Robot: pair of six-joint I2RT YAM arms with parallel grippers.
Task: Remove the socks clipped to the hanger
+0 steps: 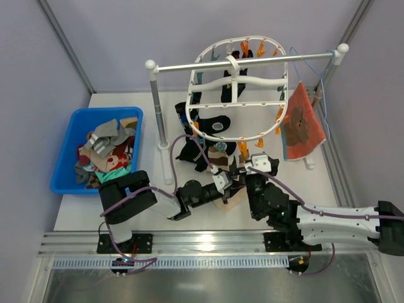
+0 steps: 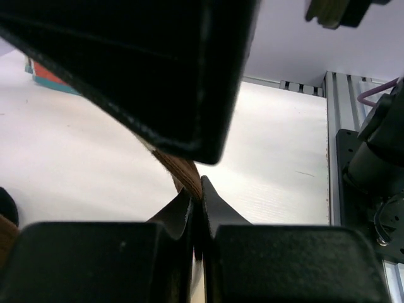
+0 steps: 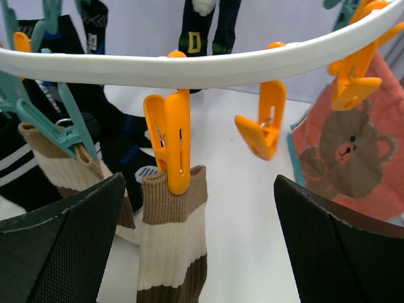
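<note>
A white oval hanger [image 1: 189,95] with orange and teal clips hangs from a frame. In the right wrist view an orange clip [image 3: 178,142] grips the cuff of a beige and brown striped sock [image 3: 165,233]. My right gripper stands open, its fingers apart to either side, with the sock ahead. The sock [image 2: 183,172] runs down into the fingers of my left gripper, which is shut on it. From above, both grippers meet closely below the hanger's front edge, hiding much of the sock. Black socks [image 1: 218,124] hang at left and behind.
A blue bin [image 1: 63,158] full of socks stands at left. An orange bear cloth [image 1: 300,123] hangs at right, close to the hanger. Frame posts [image 1: 159,113] rise at both sides. White table surface lies bare at the front right.
</note>
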